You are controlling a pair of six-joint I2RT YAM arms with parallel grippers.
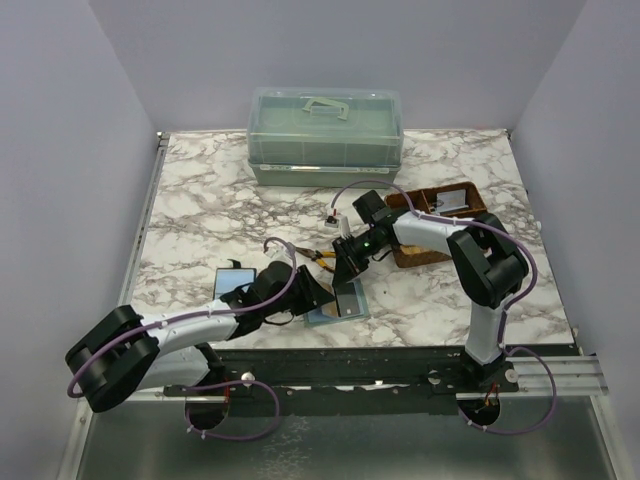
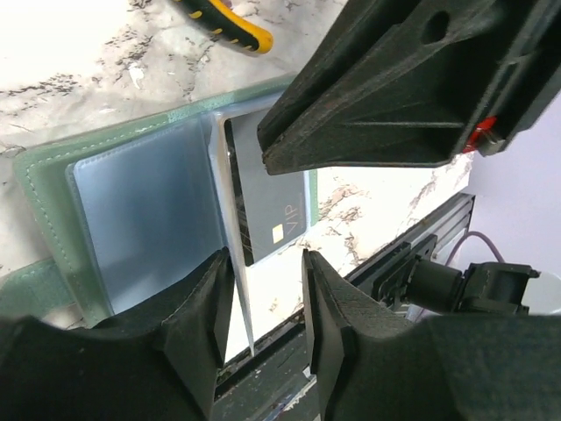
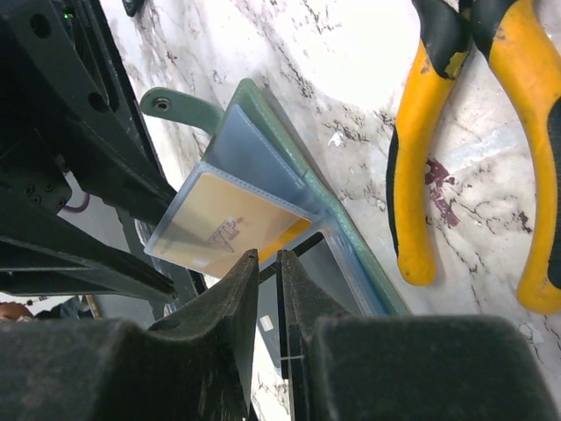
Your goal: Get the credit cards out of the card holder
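The green card holder (image 1: 360, 305) lies open near the table's front, with clear sleeves; a grey VIP card (image 2: 273, 197) shows in the left wrist view and a tan card in the right. My left gripper is over the holder from the left, open, a clear sleeve's edge between or behind its fingers. My right gripper is over the holder from the upper right, its fingertips a narrow gap apart, above a dark card; whether anything is between them I cannot tell.
Yellow-handled pliers (image 3: 416, 175) lie just behind the holder. A wooden divided box (image 1: 450, 188) is at right, a lidded green case (image 1: 325, 140) at back, a blue-grey item (image 1: 233, 280) at left.
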